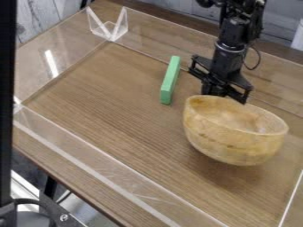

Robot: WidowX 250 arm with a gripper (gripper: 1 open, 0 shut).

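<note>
A tan bowl (pixel 235 133) sits tilted at the right of the table, its near side raised and its opening tipped toward the back. The black robot arm (pixel 232 44) reaches in from the back, and its gripper (pixel 222 90) is at the bowl's back-left rim, partly hidden there; whether anything is between its fingers is unclear. A green bar (pixel 169 80) lies to the left of the gripper, apart from it.
A clear angular container (pixel 108 22) stands at the back left. The left and front of the wooden table (pixel 95 133) are mostly bare. Dark objects lie at the lower-left edge.
</note>
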